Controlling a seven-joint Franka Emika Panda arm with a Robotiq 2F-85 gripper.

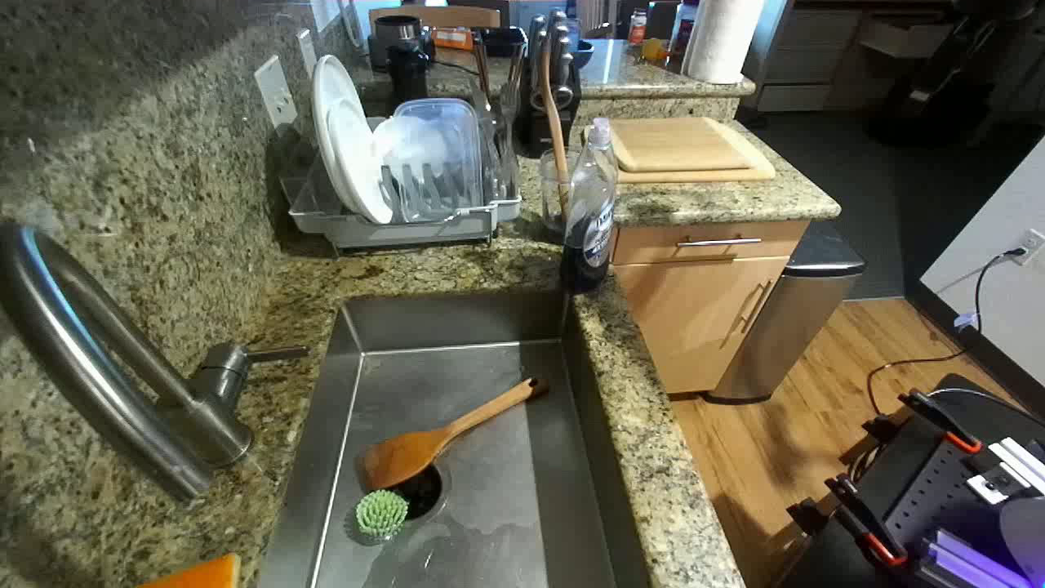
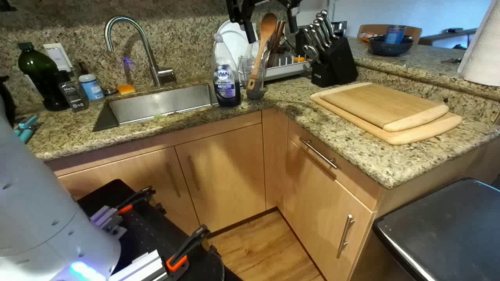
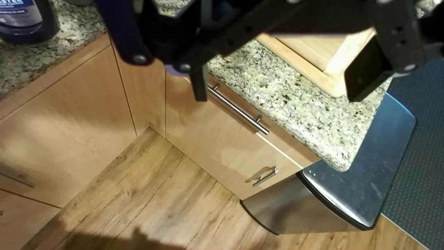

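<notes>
High above the counter in the second exterior view, my gripper point(image 2: 272, 34) is open. Its two fingers are wide apart in the wrist view as well, and nothing sits between the fingertips. In the first exterior view a wooden spatula point(image 1: 411, 452) lies in the steel sink point(image 1: 470, 392), its blade partly over the drain. Beside the drain sits a green scrub brush head point(image 1: 381, 513). A dish soap bottle point(image 1: 590, 216) stands upright at the sink's far right corner, in front of a glass holding a wooden spoon point(image 2: 263, 44).
A dish rack point(image 1: 411, 230) with plates stands beyond the sink. Two stacked cutting boards point(image 2: 389, 110) and a knife block point(image 2: 333, 63) occupy the side counter. The faucet point(image 1: 108, 363) arches at the sink's left. A trash can point(image 3: 353, 183) stands by the counter's end.
</notes>
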